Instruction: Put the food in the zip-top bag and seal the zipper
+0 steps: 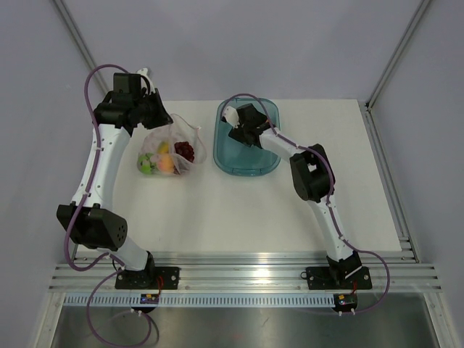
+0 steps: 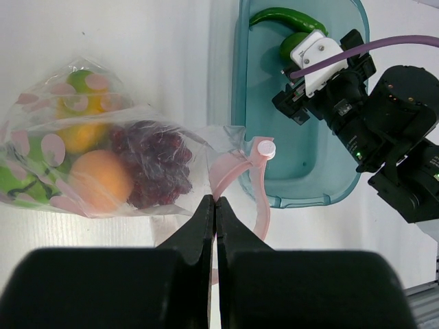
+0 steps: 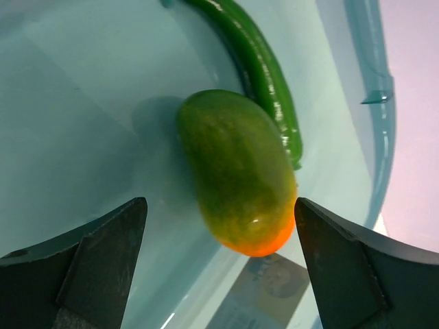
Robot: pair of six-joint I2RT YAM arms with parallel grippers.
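The clear bag with pink dots (image 2: 55, 149) lies on its side, its pink zipper edge (image 2: 230, 168) at the mouth. Inside are an orange (image 2: 101, 181), dark red grapes (image 2: 152, 164) and green and yellow pieces. My left gripper is shut on the bag's thin edge at the mouth. In the teal bin (image 1: 246, 161), a green mango with an orange end (image 3: 236, 164) rests against a long green pepper (image 3: 264, 68). My right gripper is open low over the mango, one finger on either side, apparently without gripping it.
The bin's walls (image 2: 239, 75) rise close around the right gripper. White table (image 1: 326, 123) lies bare to the right of the bin, and more free room (image 1: 217, 217) stretches in front of bag and bin.
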